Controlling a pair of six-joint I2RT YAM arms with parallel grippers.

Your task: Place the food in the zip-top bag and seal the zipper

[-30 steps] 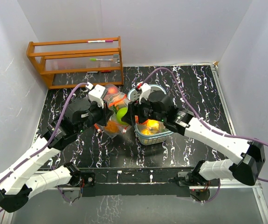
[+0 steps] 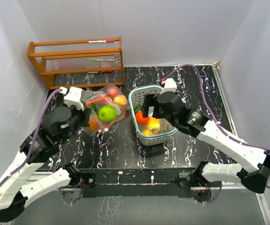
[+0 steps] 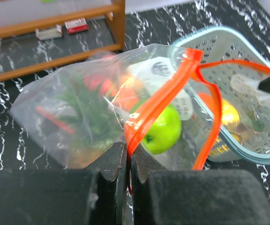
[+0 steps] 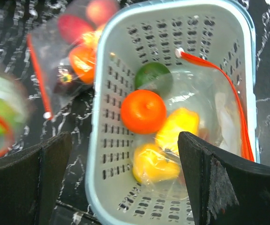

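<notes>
My left gripper is shut on the orange-edged rim of a clear zip top bag [image 3: 78,84]. Inside that bag a green apple [image 3: 165,129] shows, with blurred orange and green food behind the plastic. From the top view the bag, with its apple [image 2: 107,114], hangs beside my left gripper [image 2: 85,110], and its orange zipper edge [image 2: 118,119] stands away from the fingers on the right. Above the basket my right gripper is open, nothing between its fingers. An orange [image 4: 143,111] and yellow food [image 4: 178,129] lie in the basket below, partly under another clear bag [image 4: 210,103].
The grey-green basket [image 2: 159,139] stands right of the held bag. Another filled bag [image 4: 59,51] lies on the table left of the basket. A wooden rack [image 2: 81,54] stands at the back left. Clear table [image 2: 120,154] shows in front.
My left gripper has drawn left with the bag and apple. The right gripper has come away from the bag and moved right, over the basket; the bag's right edge now hangs free.
</notes>
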